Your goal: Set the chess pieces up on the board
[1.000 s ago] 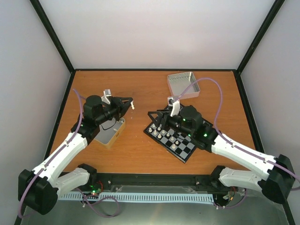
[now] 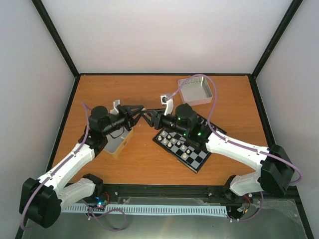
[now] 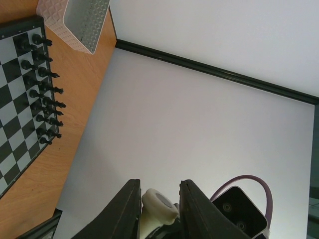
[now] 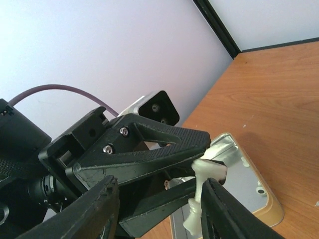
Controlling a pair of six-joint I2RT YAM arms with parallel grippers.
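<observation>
My left gripper (image 2: 138,110) is shut on a white chess piece (image 4: 194,214), held in the air near the middle. My right gripper (image 2: 146,115) meets it there; in the right wrist view its fingers (image 4: 224,216) are apart, around the piece's near side, and whether they touch it cannot be told. The chessboard (image 2: 197,166) lies below the right arm, with several white pieces along its near-left side. Black pieces (image 3: 42,72) stand in rows at the other side in the left wrist view.
An open box (image 2: 114,147) with loose white pieces lies under the left arm. A pale open container (image 2: 194,90) stands at the back right. The table's back left is clear.
My right gripper has moved left from over the board to meet the left gripper at the held piece. The left gripper has shifted slightly right.
</observation>
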